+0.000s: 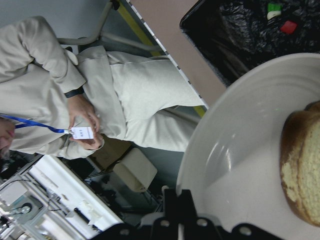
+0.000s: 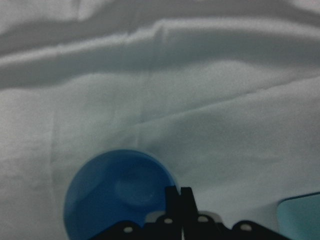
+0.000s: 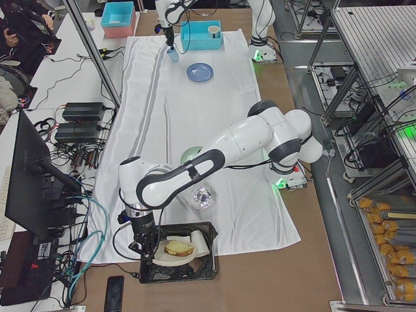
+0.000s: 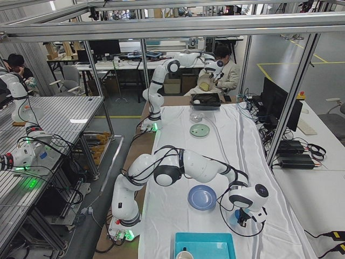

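My left gripper is shut on the rim of a white plate (image 1: 235,175) holding browned bread slices (image 1: 305,167), at the black lined bin (image 3: 179,273) in the camera left view. My right gripper is shut at the rim of a blue cup (image 2: 115,190), apparently gripping it, at the far end of the cloth from the bin. A green plate (image 4: 199,130) and a blue plate (image 4: 202,197) lie on the white cloth (image 4: 242,140).
A turquoise tray (image 4: 205,243) with a white mug (image 4: 184,254) stands beside my right arm. A clear bowl (image 3: 202,195) lies near the bin. The middle of the cloth is clear. A seated person (image 1: 85,100) is beyond the bin's table edge.
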